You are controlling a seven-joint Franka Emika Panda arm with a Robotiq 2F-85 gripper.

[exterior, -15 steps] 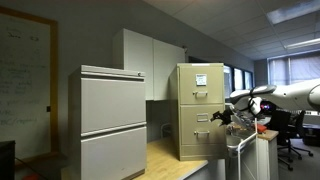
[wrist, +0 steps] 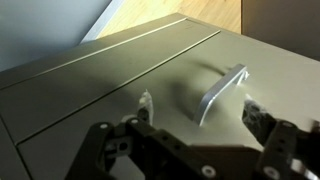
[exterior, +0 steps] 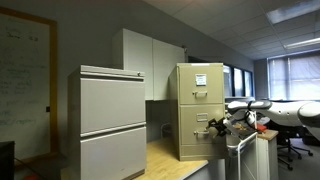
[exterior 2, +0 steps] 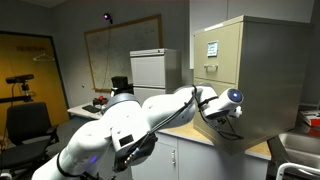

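A tan filing cabinet (exterior: 194,148) stands on the wooden counter, with its visible drawers shut. In the wrist view, a pale curved drawer handle (wrist: 220,92) lies across the cabinet face, between the two spread fingers of my gripper. The gripper is open and grips nothing; whether either finger touches the handle or the drawer front, I cannot tell. Exterior view 1 has the gripper (exterior: 215,127) at the right side of the lower drawer front. From exterior view 2, the arm (exterior 2: 150,105) reaches across to the cabinet, and its wrist covers part of the lower front.
A two-drawer grey cabinet (exterior: 111,122) stands to the left on the counter (exterior: 163,158), with bare wood between the cabinets. White wall cupboards (exterior: 146,65) hang behind. A grey sink or bin (exterior 2: 298,153) lies at the right in exterior view 2.
My arm has come down, and the gripper has moved lower and slightly left along the cabinet's front. The cabinet and its drawers look unchanged.
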